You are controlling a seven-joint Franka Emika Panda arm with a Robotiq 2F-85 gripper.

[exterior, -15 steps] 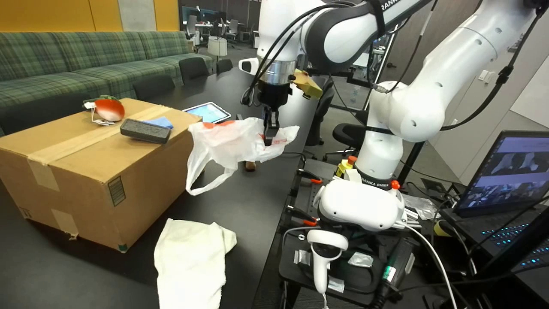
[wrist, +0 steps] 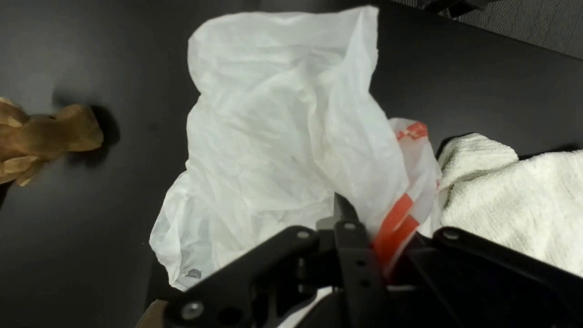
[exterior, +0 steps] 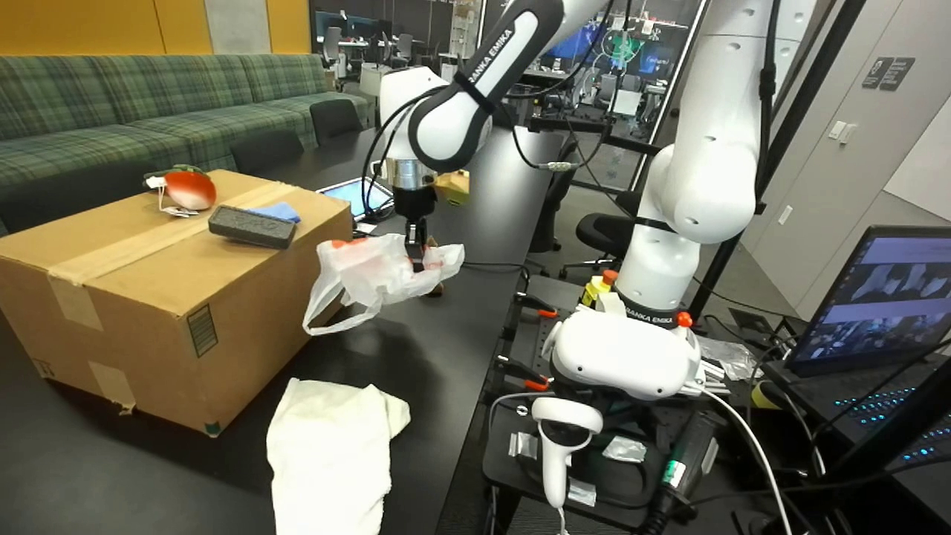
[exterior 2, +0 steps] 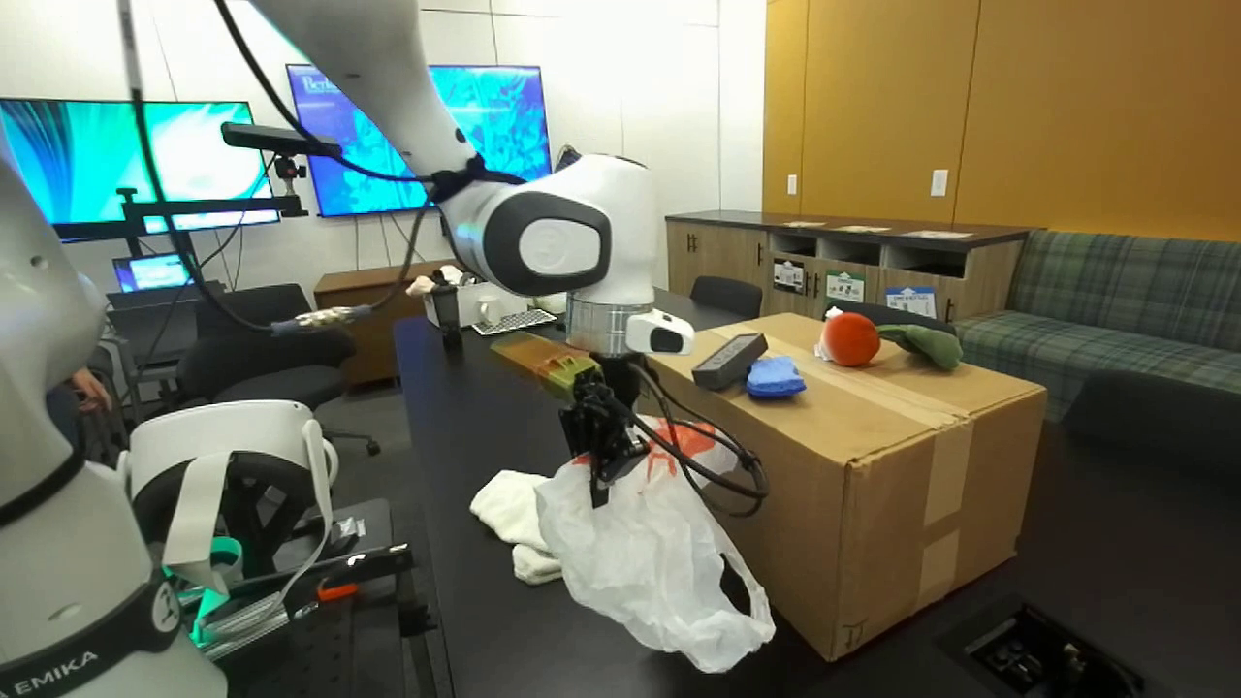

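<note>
A crumpled white plastic bag (exterior: pixel 379 275) with red print hangs from my gripper (exterior: pixel 416 258), clear of the black table. The gripper (exterior 2: pixel 605 483) is shut on a gathered part of the bag (exterior 2: pixel 657 570), whose loose loop droops toward the box in exterior view 2. From the wrist, the bag (wrist: pixel 273 120) spreads out ahead of the gripper, and a red-printed fold is pinched near the fingers. The fingertips are partly hidden by plastic.
Beside the bag stands a big cardboard box (exterior: pixel 258 312) bearing a dark eraser (exterior: pixel 252 227), a blue cloth (exterior 2: pixel 775 377) and a red round toy (exterior 2: pixel 851 338). A white towel (exterior: pixel 330 455) lies on the table. A brown plush toy lies beyond the bag.
In exterior view 1, my arm has carried the bag left and slightly down, closer to the box. The bag is still held; box and towel have not moved.
</note>
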